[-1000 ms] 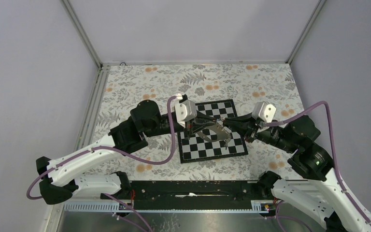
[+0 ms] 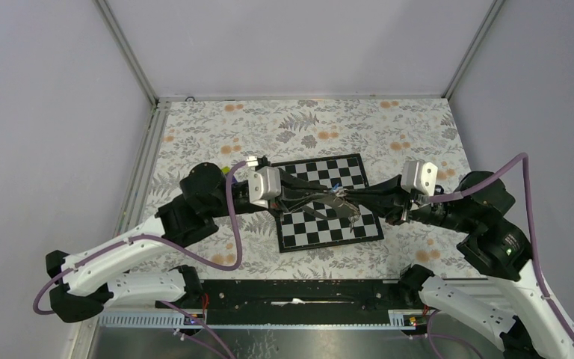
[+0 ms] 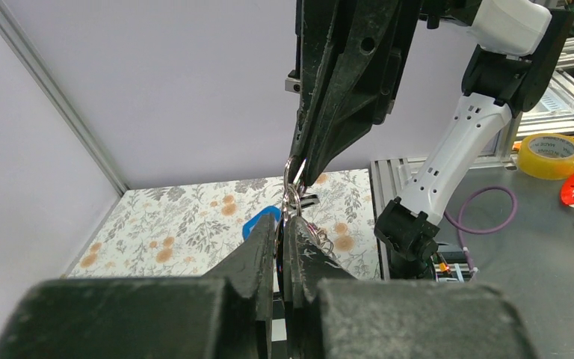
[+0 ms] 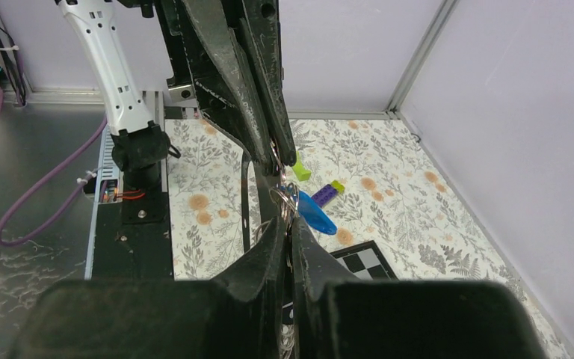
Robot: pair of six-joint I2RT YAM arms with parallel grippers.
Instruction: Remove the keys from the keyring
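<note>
Over the chessboard my two grippers meet tip to tip, with the keyring (image 2: 340, 192) between them. My left gripper is shut on thin metal, and linked shiny loops run from it towards the right fingers (image 3: 325, 127). On the other side, my right gripper is shut on the loops, while the left fingers (image 4: 243, 105) pinch the metal. A blue piece (image 4: 318, 215) shows beside the loops, and a thin chain (image 3: 321, 236) hangs near them. The fingers hide much of the bunch, and I cannot make out single keys.
Below the grippers lies the black and white chessboard (image 2: 306, 238) on a flowered cloth (image 2: 239, 123). A purple and green item (image 4: 326, 194) rests on the cloth. Behind the board the cloth is clear.
The left arm has drawn to the left and the right arm slightly to the right. Their tips remain close together over the board. The blue piece now shows in the top view.
</note>
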